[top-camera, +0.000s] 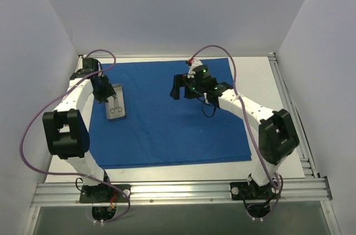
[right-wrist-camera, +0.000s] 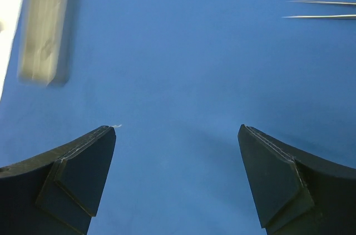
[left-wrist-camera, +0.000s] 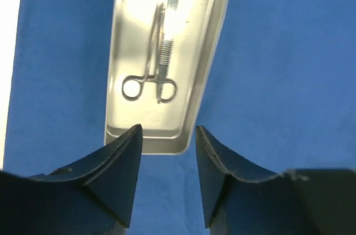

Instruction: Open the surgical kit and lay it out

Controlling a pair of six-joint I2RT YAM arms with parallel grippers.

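Note:
A metal tray [top-camera: 115,114] lies on the blue cloth at the left. In the left wrist view it holds scissors [left-wrist-camera: 132,88] and a ridged slim instrument [left-wrist-camera: 167,51]. My left gripper is over the tray's near end, fingers apart, nothing visible between them. My right gripper hangs open and empty over the cloth right of centre. Several thin instruments [right-wrist-camera: 317,16] lie side by side at the upper right of the right wrist view, blurred; the right arm hides them in the top view.
The blue cloth [top-camera: 156,135] is clear across its middle and front. A white table margin [top-camera: 278,151] surrounds it, with grey walls at the back and sides and metal rails along the edges.

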